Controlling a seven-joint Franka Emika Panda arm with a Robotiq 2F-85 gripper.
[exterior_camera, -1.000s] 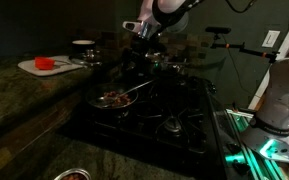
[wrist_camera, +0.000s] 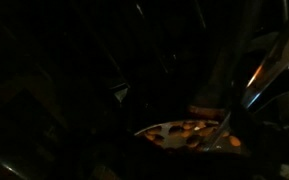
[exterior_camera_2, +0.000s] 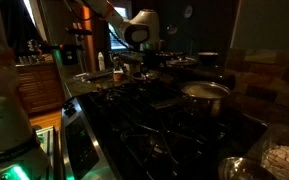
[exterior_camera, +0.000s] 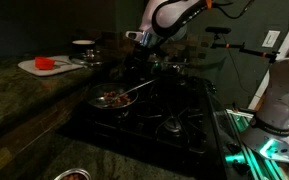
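Observation:
A pan [exterior_camera: 112,100] holding reddish-brown food sits on the dark stovetop in exterior view 1, and a long utensil or handle [exterior_camera: 140,87] slants up from it to the right. The same pan shows from outside in exterior view 2 as a metal vessel [exterior_camera_2: 205,92]. Above and behind the stove is my white wrist, with the dark gripper [exterior_camera: 136,62] hanging below it, apart from the pan. It is open, though its fingers are hard to make out in the dark. The wrist view catches the food [wrist_camera: 189,132] low in the frame and a shiny shaft [wrist_camera: 274,70] on the right.
A red-and-white item [exterior_camera: 46,63] and a lidded pot [exterior_camera: 83,45] rest on the left counter. In the near left corner stands a bowl of food [exterior_camera: 73,174]. Stove grates [exterior_camera: 174,125] right of the pan are bare.
My wrist has shifted slightly right and down in exterior view 1. The pan and the counter items look the same.

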